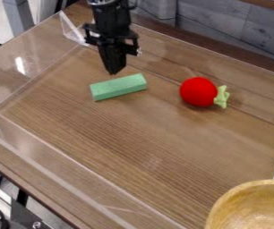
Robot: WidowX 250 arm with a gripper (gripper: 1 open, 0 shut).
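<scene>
My black gripper [111, 55] hangs at the upper middle, just above and behind a green rectangular block [118, 87] that lies flat on the wooden table [127, 152]. The gripper appears shut, with nothing visible between its fingers. To the right, a red tomato-like object [198, 90] with a pale green top rests on the table.
A yellow bowl [250, 207] sits at the bottom right, cut off by the frame. The table's middle and lower left are clear. A grey panelled wall stands behind the back edge, and dark cables show at the lower left corner.
</scene>
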